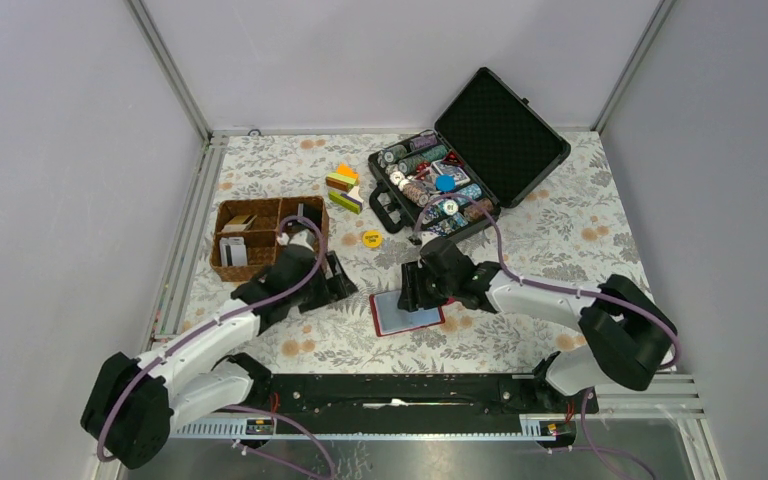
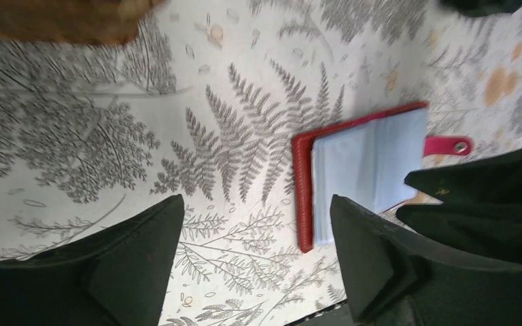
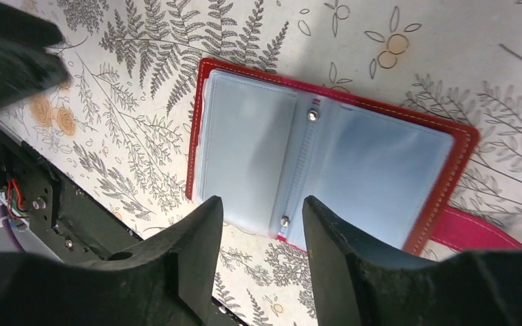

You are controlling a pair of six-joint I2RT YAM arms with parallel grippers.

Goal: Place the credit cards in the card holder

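The card holder (image 3: 245, 149) lies spread open on the table, with a red border, pale clear pages and a row of binding studs down its middle. Over its right part in the top view hovers my right gripper, partly open and empty, covering some of the holder there. My left gripper is open with bare table between its fingers; it stands left of the holder, near the front right corner of the wicker basket. White cards (image 1: 232, 251) sit in the basket's front left compartment, and a dark card-like item (image 1: 309, 214) shows in the back right one.
The divided wicker basket (image 1: 250, 272) stands at the left. An open case (image 1: 428, 190) of poker chips, its lid raised, is at the back. Small coloured boxes (image 1: 345, 200) and a yellow disc (image 1: 372, 239) lie between them.
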